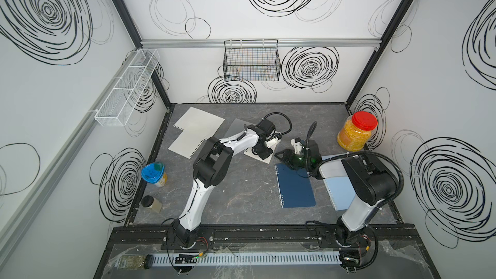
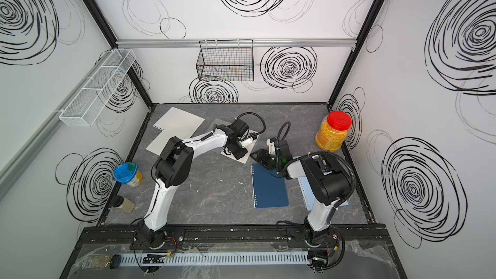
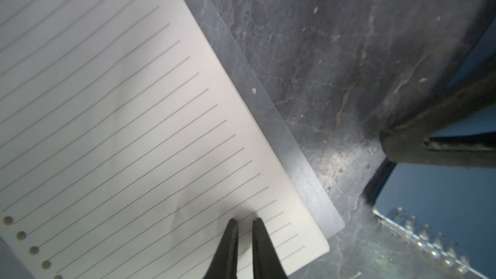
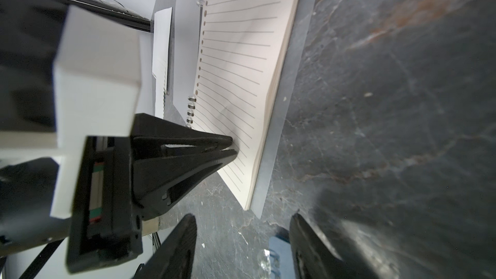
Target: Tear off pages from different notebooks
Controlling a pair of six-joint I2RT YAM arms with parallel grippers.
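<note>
An open spiral notebook (image 1: 255, 155) lies at mid-table, its lined page (image 3: 129, 103) face up. Over that page, close to its lower corner, my left gripper stands narrowly open; a thin gap shows between its fingertips. In the right wrist view, the left fingers (image 4: 206, 168) point at the page, and no paper shows pinched between them. My right gripper is wide open and empty, to the right of this notebook and above the upper edge of a dark blue notebook (image 1: 296, 188). A light blue notebook (image 1: 339, 196) lies partly under the right arm.
Two pale sheets or pads (image 1: 199, 124) overlap at the back left. A red-lidded jar (image 1: 356, 131) stands at the back right. At the left edge are a blue-lidded container (image 1: 154, 174) and a small jar (image 1: 151, 204). The front middle of the table is clear.
</note>
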